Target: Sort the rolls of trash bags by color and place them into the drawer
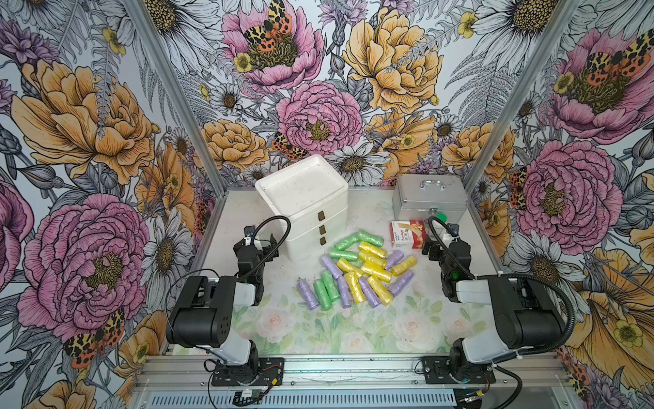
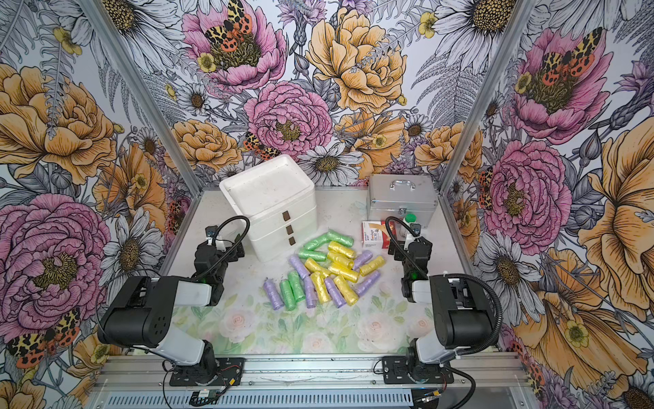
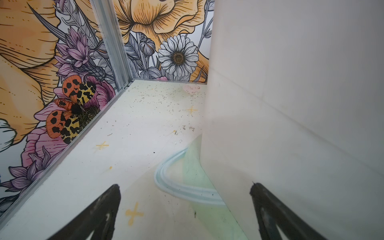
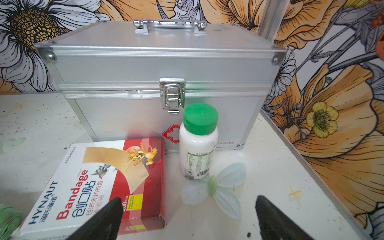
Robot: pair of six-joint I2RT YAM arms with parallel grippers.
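Note:
A pile of trash bag rolls in purple (image 1: 306, 294), green (image 1: 325, 289) and yellow (image 1: 378, 289) lies mixed on the table's middle. The white drawer unit (image 1: 306, 231) stands at back left, its drawers shut, three dark handles facing the rolls. My left gripper is open and empty beside the unit's left end, whose wall fills much of the left wrist view. My right gripper is open and empty right of the rolls, facing a bandage box and a bottle.
A silver case (image 4: 120, 112) stands at back right, with the bandage box (image 4: 80, 184) and green-capped bottle (image 4: 198, 156) before it. The table's flowered front (image 1: 286, 330) is clear.

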